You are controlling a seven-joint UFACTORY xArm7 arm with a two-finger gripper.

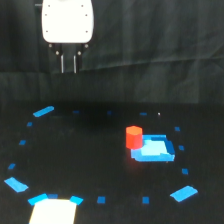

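A red block [133, 137] is at the left rim of a small blue tray [168, 157] with a white inside; whether it rests on the rim or stands in front of it I cannot tell. High at the upper left hangs my gripper [68, 64], fingers pointing down. Its two thin fingers stand apart with nothing visible between them. The gripper is well above the dark table and far from the block and tray.
Blue tape pieces mark out an area on the black table, such as the strip [184, 193] at right. A pale cream object [53, 212] is cut off by the bottom edge. The middle of the table is clear.
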